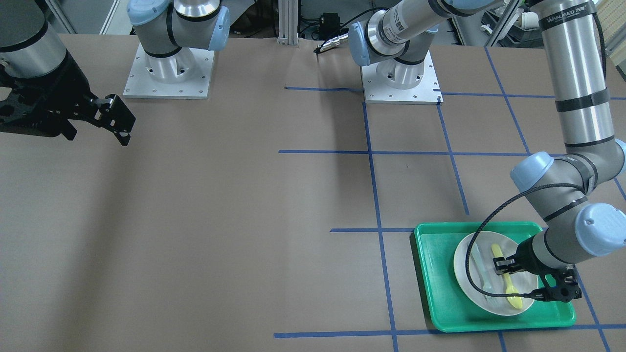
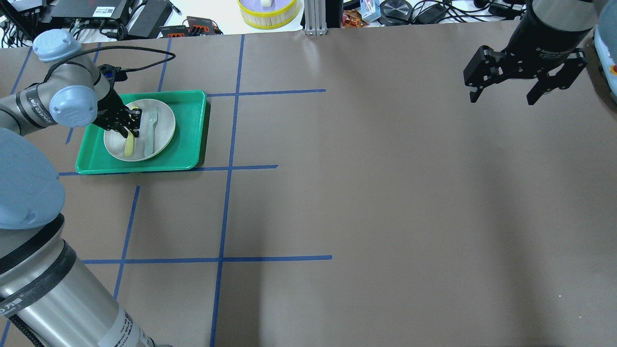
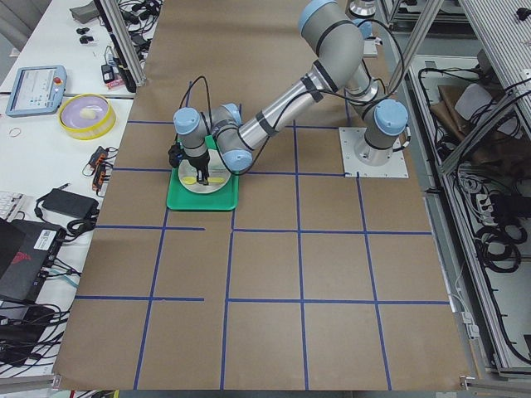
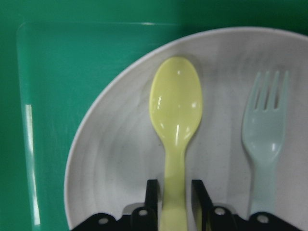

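Note:
A yellow spoon point(image 4: 175, 108) lies on a white plate point(image 4: 110, 163) inside a green tray point(image 1: 437, 305), with a pale mint fork point(image 4: 262, 134) to its right in the wrist view. My gripper is low over the plate, its two fingers on either side of the spoon's handle with a narrow gap showing around it; whether it grips is unclear. In the top view the gripper's black body hides part of the spoon.
Another arm's black gripper point(image 2: 523, 81) hangs at the top right of the top view, well apart from the tray. The taped tabletop point(image 1: 246, 223) between is bare. A yellow container point(image 3: 87, 120) sits on the side bench.

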